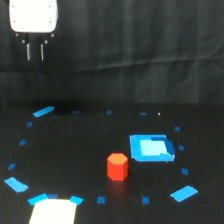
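Observation:
My gripper [35,52] hangs high at the upper left, in front of the dark curtain. Its two thin fingers point down with a gap between them, and nothing shows in that gap. Well below and to the right, a red six-sided block [117,167] stands on the black table. Behind it and to its right is a blue square with a pale centre [152,148]; whether this is a flat mark or a shallow tray is hard to tell. The gripper is far from both.
Blue tape strips [16,185] and small blue squares mark out the table around the block. A bright, cream-coloured object [53,213] is cut off by the bottom edge at the left. Between the marks, the black surface looks clear.

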